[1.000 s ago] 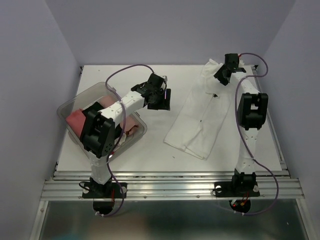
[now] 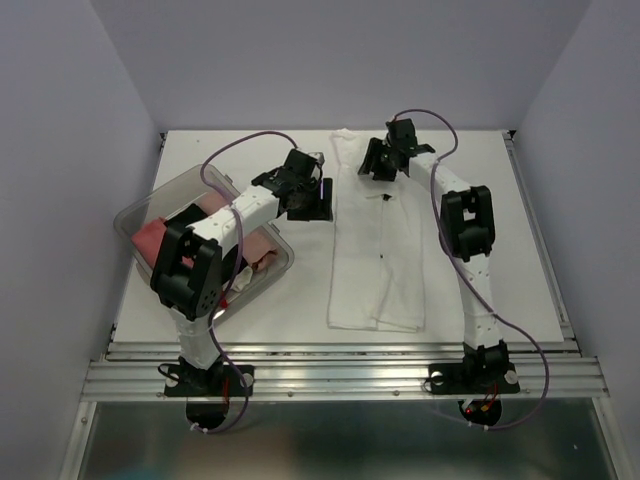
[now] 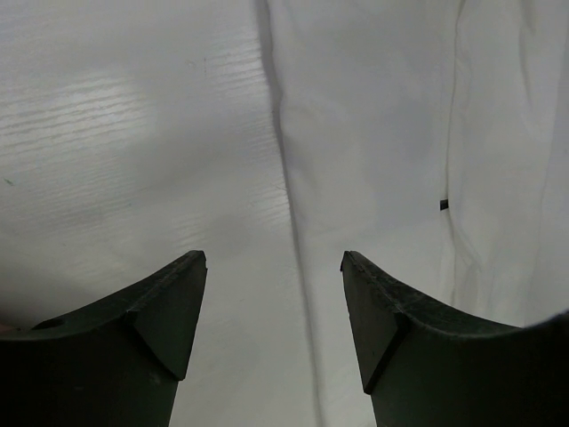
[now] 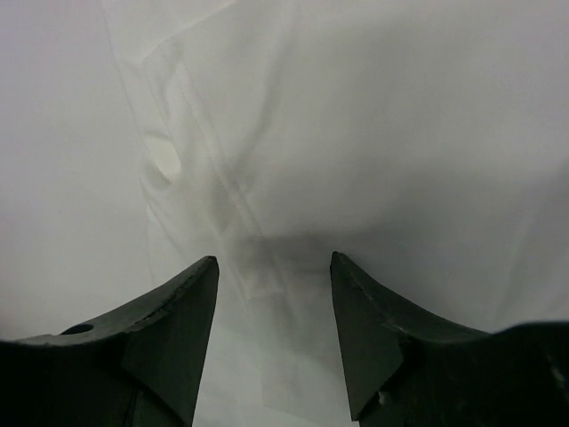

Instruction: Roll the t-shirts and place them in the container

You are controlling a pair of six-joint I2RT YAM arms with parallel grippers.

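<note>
A white t-shirt [image 2: 356,255], folded into a long strip, lies flat down the middle of the table. Its far end, near the back edge, is wrinkled, and a small dark label sits near the collar. My right gripper [image 2: 373,162] is over that far end. In the right wrist view its fingers [image 4: 363,329] stand apart above creased white cloth [image 4: 400,160], with nothing visibly pinched. My left gripper [image 2: 325,199] hovers by the shirt's left edge, open and empty; the left wrist view has that edge of the shirt [image 3: 373,151] running between its fingers.
A clear grey bin [image 2: 150,200] with red, pink, black and white clothes [image 2: 150,240] stands at the left, under the left arm. Bare table [image 2: 300,290] shows between bin and shirt, and more lies free to the right.
The right gripper has moved left along the back, and the shirt's far end came left too, turning the strip from slanted to nearly straight. The left arm shifted slightly left.
</note>
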